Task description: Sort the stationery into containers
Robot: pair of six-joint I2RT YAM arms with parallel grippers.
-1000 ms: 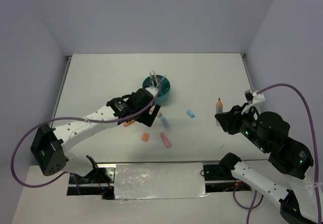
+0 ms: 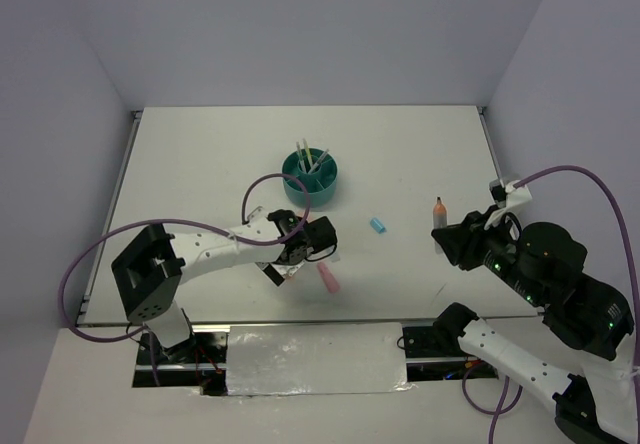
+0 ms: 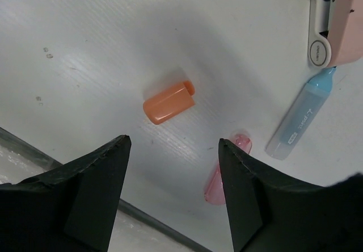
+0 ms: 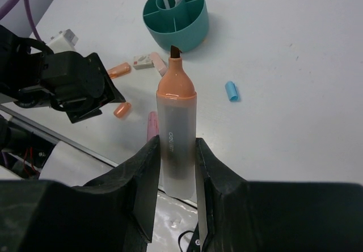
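Observation:
An uncapped orange marker [image 4: 177, 118] stands dark tip up, and my right gripper is shut on its clear barrel, above the table's right side. My left gripper is open over the front left of the table, nothing between its fingers. Just beyond its fingertips an orange cap [image 3: 169, 102] lies on the white surface. A pink piece [image 3: 214, 187] lies beside the right finger, partly covered by it. Farther out are a blue marker [image 3: 298, 118] and a pink-and-white stapler [image 3: 347, 25]. The round teal organizer [image 4: 181, 28] holds several pens in its raised section.
A small blue cap [image 2: 377, 225] lies right of center. Near the left arm, another orange piece [image 4: 119, 70] and a white block [image 4: 143, 62] show in the right wrist view. Open table surrounds the organizer at the back and right.
My left arm has swung from beside the organizer toward the table's front, over the orange cap. The right gripper, still holding the orange marker, has shifted only slightly.

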